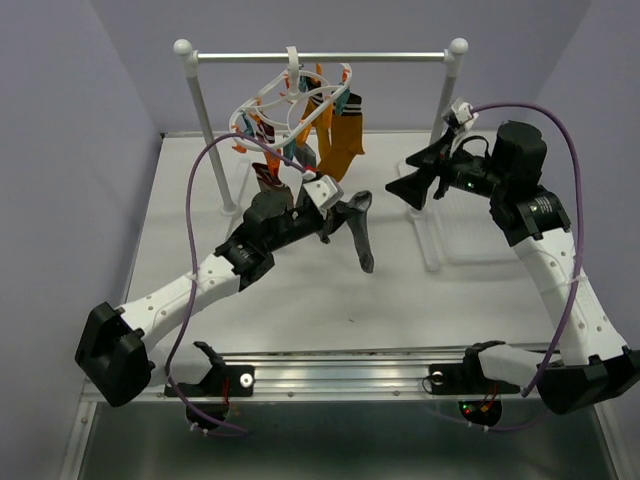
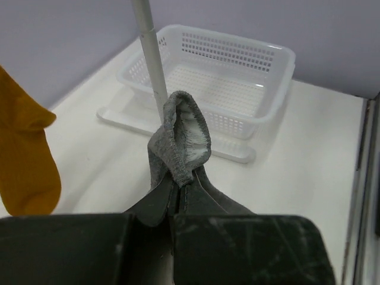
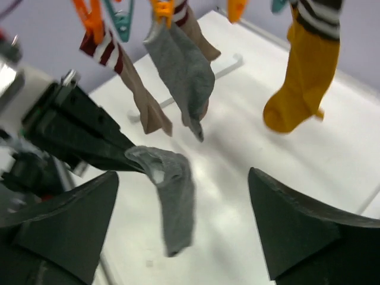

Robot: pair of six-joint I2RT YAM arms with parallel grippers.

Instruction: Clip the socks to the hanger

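My left gripper (image 1: 340,212) is shut on a grey sock (image 1: 362,240), which dangles below and beside the fingertips; its folded top fills the middle of the left wrist view. My right gripper (image 1: 400,185) is open and empty, to the upper right of that sock, which shows between and beyond its fingers in the right wrist view. The round white hanger (image 1: 241,112) hangs from the rail with coloured clips, holding mustard socks (image 1: 347,135), striped brown socks and another grey sock (image 3: 184,77) above and behind my left gripper.
A white rail frame (image 1: 370,57) spans the back. A white plastic basket (image 2: 273,71) stands at the right behind my right arm, beside a post. The white table surface (image 1: 190,260) is bare in front.
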